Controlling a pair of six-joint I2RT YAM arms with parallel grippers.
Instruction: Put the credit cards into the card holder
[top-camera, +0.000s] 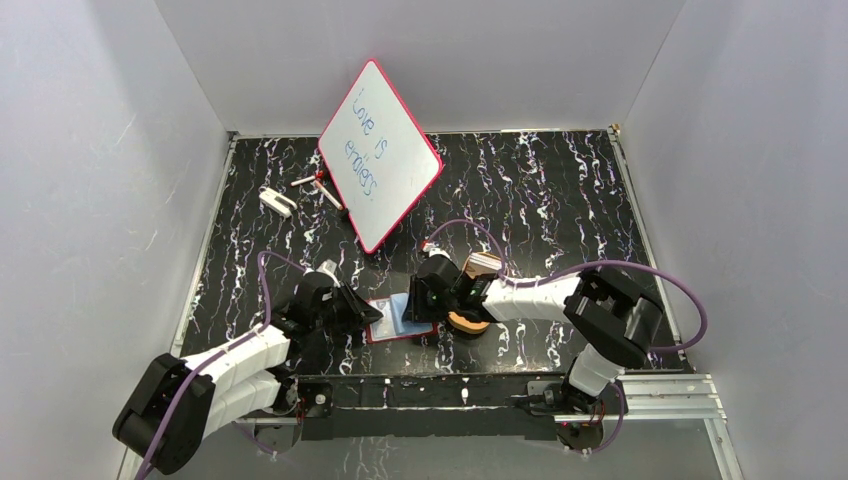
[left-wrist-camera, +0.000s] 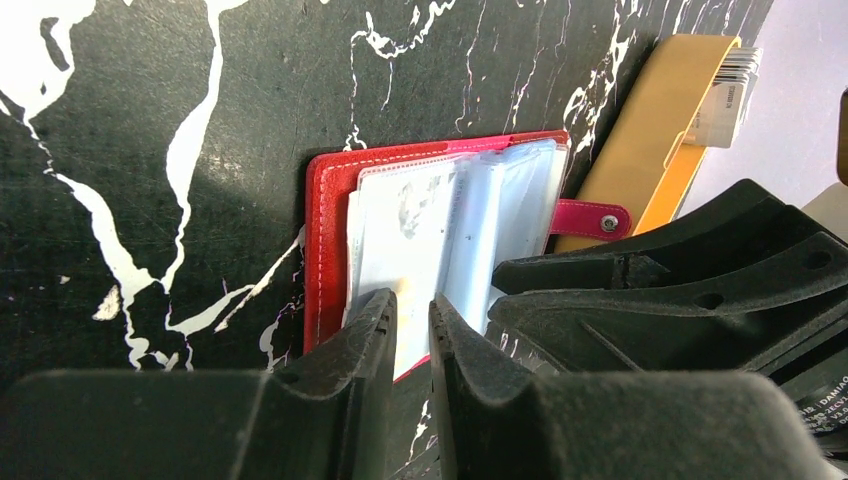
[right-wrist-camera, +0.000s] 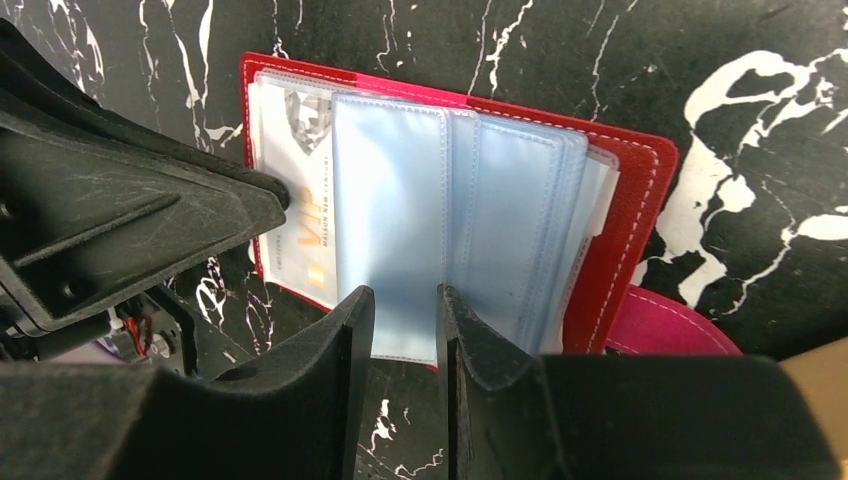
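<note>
The red card holder (right-wrist-camera: 640, 200) lies open on the marble table between both grippers, with light-blue clear sleeves (right-wrist-camera: 390, 200) and white cards in it, one showing orange VIP lettering in the right wrist view. My left gripper is low over the holder's left part, part open, fingertips at the white card. My right gripper is part open over the blue sleeves, fingertips at their surface. Whether either has anything between its fingers is unclear.
An orange case (left-wrist-camera: 640, 120) with more cards sits to the right, partly under the right arm. A whiteboard (top-camera: 380, 150), markers (top-camera: 327, 195) and a white object (top-camera: 278, 203) lie toward the back. The back right of the table is clear.
</note>
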